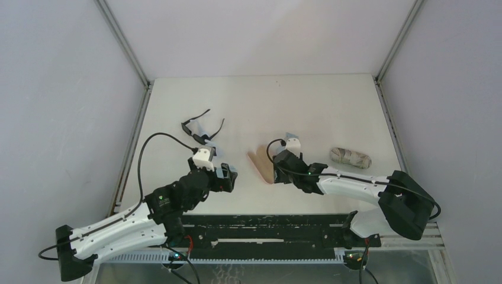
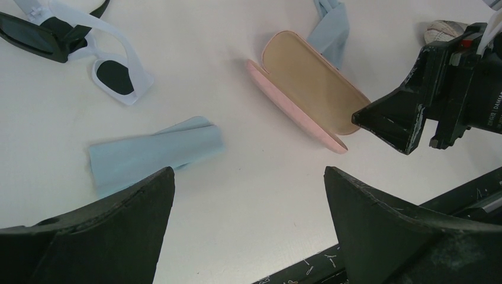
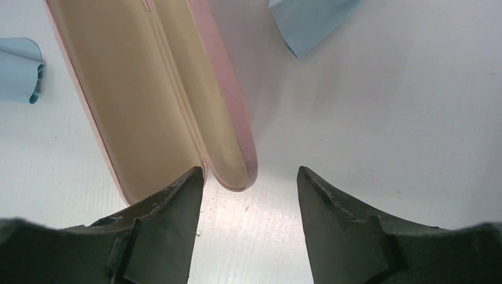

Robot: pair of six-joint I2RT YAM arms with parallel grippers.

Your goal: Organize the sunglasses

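An open glasses case [image 2: 317, 83], pink outside and tan inside, lies mid-table. Black sunglasses [image 1: 201, 138] rest at the left, arms spread; the left wrist view shows part of them [image 2: 36, 40] overlapping a white pair [image 2: 135, 66] with dark lenses. My left gripper is open and empty, to the left of the case, with a blue cloth [image 2: 157, 151] beyond its fingers. Over the near end of the case is my right gripper, its fingers part open; one finger [image 3: 177, 207] is close to the case's end, and contact cannot be told.
Another blue cloth [image 2: 332, 35] lies beyond the case. A closed, patterned case [image 1: 350, 157] sits at the right of the table. The back of the white table [image 1: 266, 97] is clear.
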